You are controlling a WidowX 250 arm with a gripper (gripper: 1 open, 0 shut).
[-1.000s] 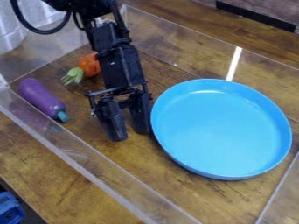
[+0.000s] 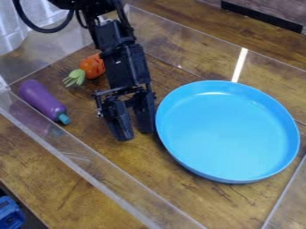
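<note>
My black gripper (image 2: 129, 114) reaches down to the wooden surface at the centre of the camera view, just left of a large blue plate (image 2: 225, 130). Its dark fingertips are low, close to the plate's left rim; whether anything is between them I cannot tell. A purple eggplant-like toy (image 2: 42, 100) lies to the left of the gripper. An orange vegetable with a green top (image 2: 93, 67) lies behind it, partly hidden by the arm.
Clear plastic walls edge the wooden surface along the front left and at the right. A blue object (image 2: 7, 215) shows at the bottom left corner. Bare wood is free in front of the gripper and behind the plate.
My gripper has shifted very slightly to the right. The plate has also shifted very slightly to the right; the other things look unchanged.
</note>
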